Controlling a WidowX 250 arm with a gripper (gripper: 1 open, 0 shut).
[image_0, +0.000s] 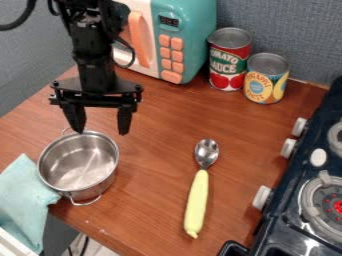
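My black gripper (100, 122) hangs open above the back edge of a steel pot (83, 176) with loop handles, nothing between its fingers. The pot stands at the front left of the wooden table (160, 190). A spoon with a pale yellow handle (197, 200) lies to the right of the pot, bowl end toward the back.
A teal toy microwave (190, 40), a red tomato can (227, 65) and a yellow-labelled can (265, 80) stand at the back. A black stove (297, 210) fills the right side. A light blue cloth (24, 200) lies left of the pot. The middle is clear except for the spoon.
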